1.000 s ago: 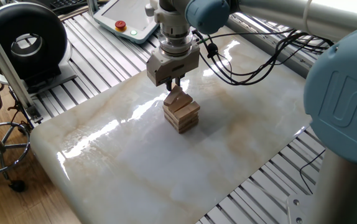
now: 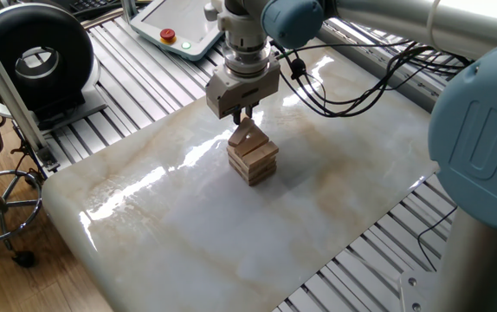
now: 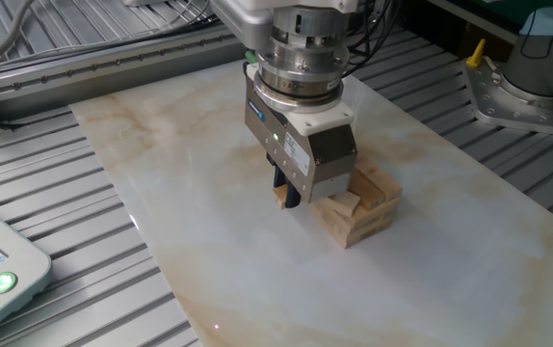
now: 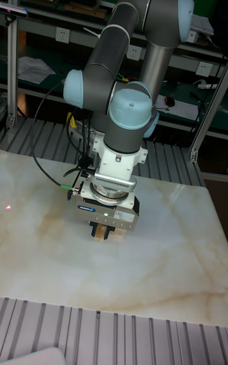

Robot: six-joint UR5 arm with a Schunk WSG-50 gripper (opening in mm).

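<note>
Pale wooden blocks form a small stack (image 2: 253,165) near the middle of the marble-patterned board; the stack also shows in the second view (image 3: 365,217), partly behind my gripper's housing. Right at the stack's edge, low and pointing down, is my gripper (image 3: 285,188). One wooden block (image 2: 242,132) sits tilted at the top of the stack, right beneath the fingers. In the third view, wood (image 4: 101,232) fills the gap between the two dark fingers, so the gripper appears shut on this block. A block end (image 3: 279,197) pokes out past the fingers in the second view.
The marble-patterned board (image 2: 171,234) is bare around the stack. A teach pendant (image 2: 179,26) with a red button lies on the slatted table beyond it. Black cables (image 2: 352,108) hang beside the arm.
In exterior view 1 the gripper has shifted very slightly to the right, and the tilted top block stands a touch higher. The stack below looks unmoved.
</note>
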